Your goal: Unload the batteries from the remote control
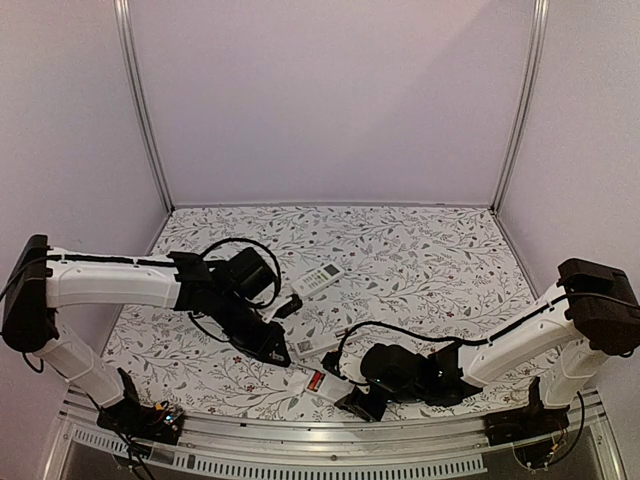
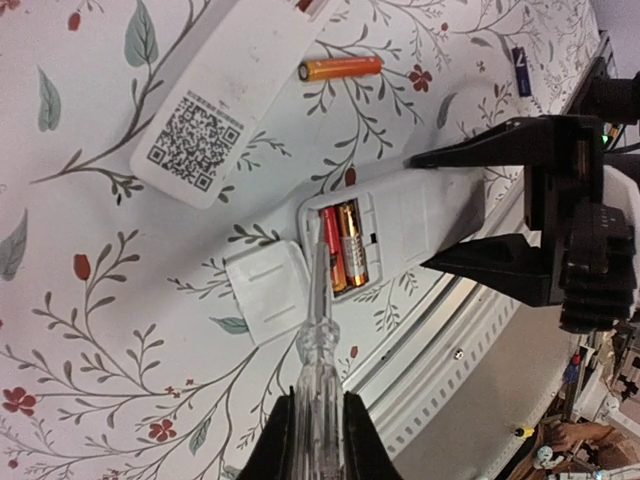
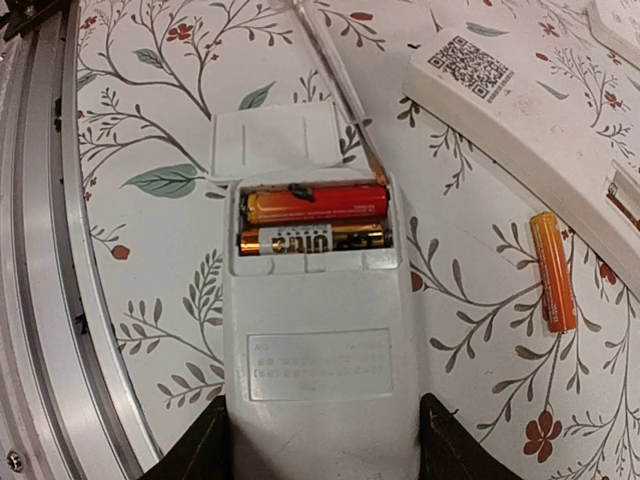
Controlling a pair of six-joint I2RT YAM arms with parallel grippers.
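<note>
A white remote control point(image 3: 320, 340) lies back up, its battery compartment uncovered. Inside sit a red-orange battery point(image 3: 315, 204) and a black-and-gold battery point(image 3: 315, 240), side by side. My right gripper is shut on the remote's far end, a finger on each side. A thin clear rod point(image 2: 320, 370) is pinched in my left gripper, which is shut on it. The rod's tip reaches the compartment at one end of the red-orange battery; whether it is wedged under that end cannot be told. The detached cover point(image 3: 275, 142) rests beside the compartment.
A loose orange battery point(image 3: 553, 272) lies on the patterned cloth, near a second white remote point(image 2: 200, 130) with a QR code. A dark battery point(image 2: 522, 72) is farther off. Another remote point(image 1: 318, 280) lies behind. The table's metal edge point(image 1: 330, 425) runs close in front.
</note>
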